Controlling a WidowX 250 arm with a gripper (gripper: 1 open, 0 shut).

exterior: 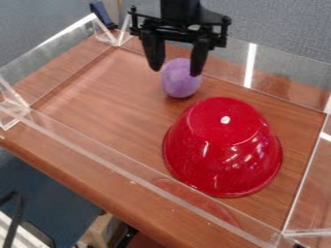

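My black gripper (176,58) hangs at the top centre, fingers pointing down and spread apart, open. A purple ball (181,83) rests on the wooden surface just below and behind the fingers, its upper part partly hidden by them; whether they touch it I cannot tell. A large upturned red bowl (222,148) sits to the front right.
Clear low walls (83,134) border the wooden surface (104,102) on its sides. The left half of the surface is free. Beyond the front left edge, lower down, are a wooden block and some cables.
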